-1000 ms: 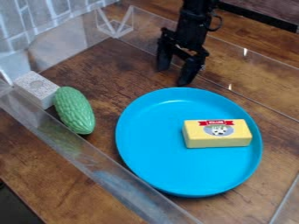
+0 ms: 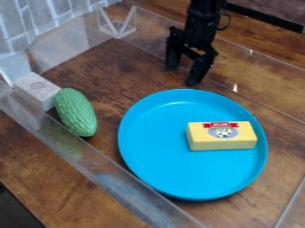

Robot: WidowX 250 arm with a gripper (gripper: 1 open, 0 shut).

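The black gripper [image 2: 188, 64] is at the top middle of the camera view, low over the wooden floor behind the blue plate [image 2: 155, 147]; whether it is open or shut is unclear in the dark shape. A yellow butter box [image 2: 220, 135] with a red label lies on the right part of the plate. A green bumpy vegetable [image 2: 75, 110] lies to the left of the plate, beside a pale speckled block [image 2: 36, 89].
Clear plastic walls [image 2: 119, 183] border the wooden area on several sides. Bare wood lies between the vegetable and the gripper, and to the right of the gripper. Pale tiles show at the top left.
The gripper has shifted slightly up and back, away from the plate. The plate, box, vegetable and block have not moved.
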